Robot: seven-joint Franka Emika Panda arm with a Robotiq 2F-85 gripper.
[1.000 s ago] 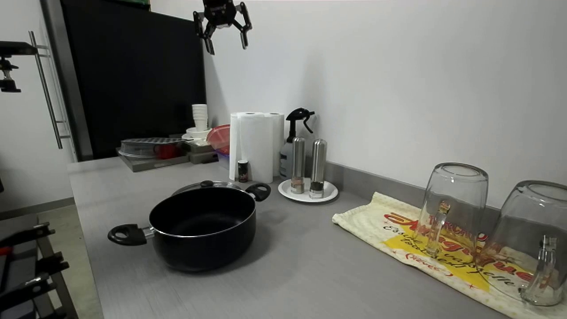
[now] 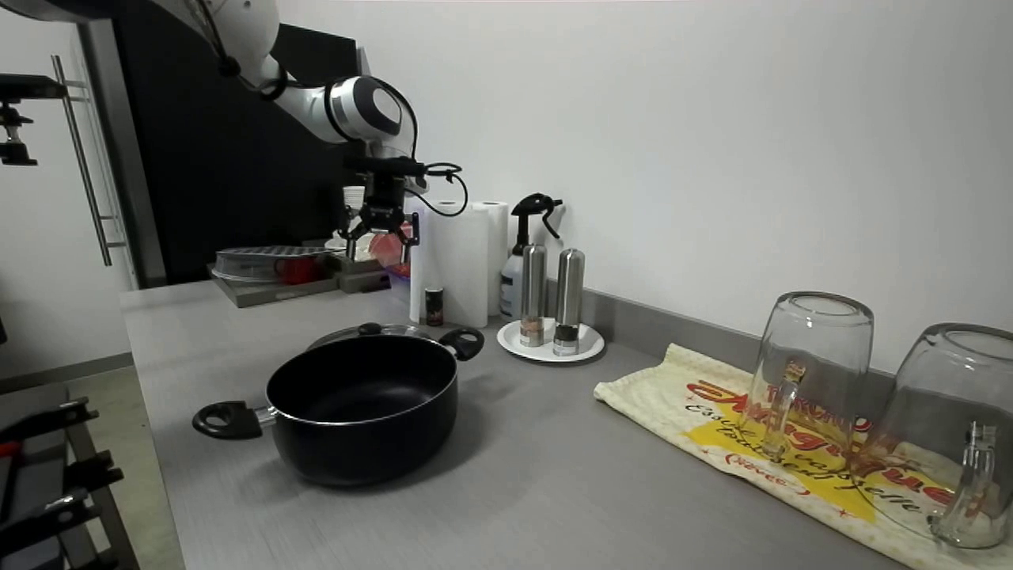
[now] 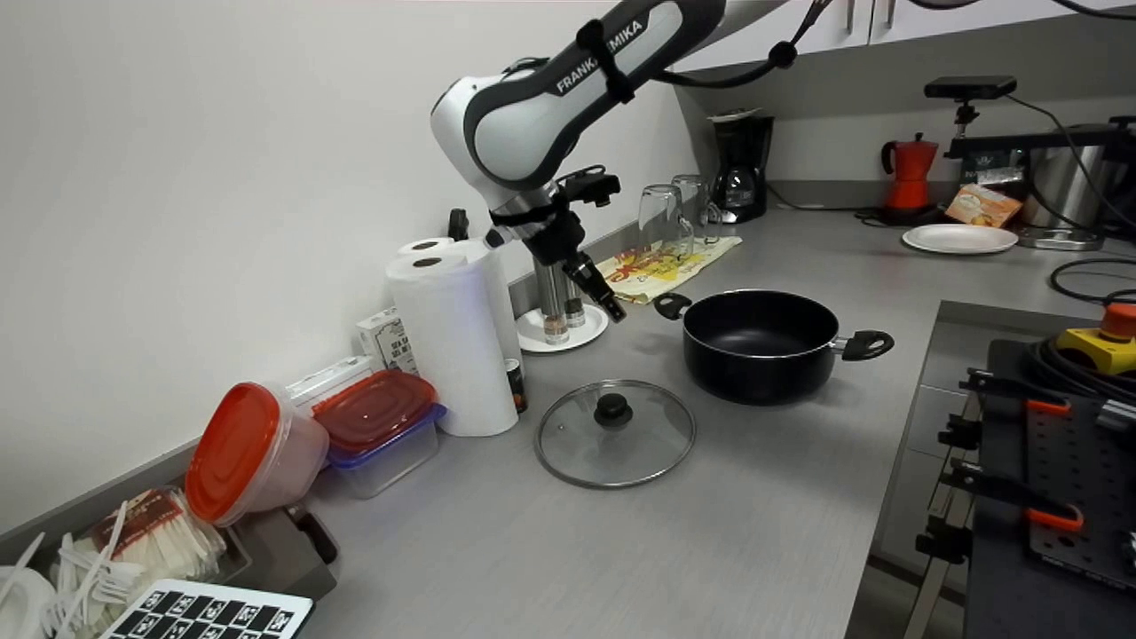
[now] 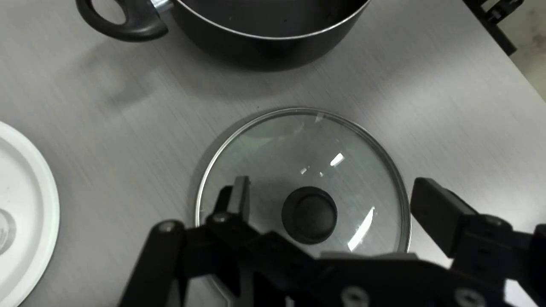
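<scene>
A glass lid (image 3: pixel 575 447) with a black knob (image 3: pixel 612 410) lies flat on the counter, beside a black two-handled pot (image 3: pixel 759 357) that stands uncovered. In the wrist view the lid's knob (image 4: pixel 309 215) appears between my gripper's spread fingers, with the pot (image 4: pixel 271 51) at the top edge. My gripper (image 2: pixel 382 255) is open and hangs in the air above the counter, clear of the lid, nothing between its fingertips. From exterior view 1 most of the lid is hidden behind the pot, only its knob (image 2: pixel 369 328) and far rim showing.
Paper towel rolls (image 3: pixel 458 341), a white plate with two grinders (image 2: pixel 551 350) and a small dark shaker (image 2: pixel 434 305) stand along the wall. Two glass mugs (image 2: pixel 817 380) rest on a printed cloth (image 2: pixel 693 408). Plastic containers (image 3: pixel 383 426) crowd the far end; the counter's front is clear.
My gripper has come down from high near the top of exterior view 1 to around the height of the paper towel tops, still open. The pot and lid have not moved.
</scene>
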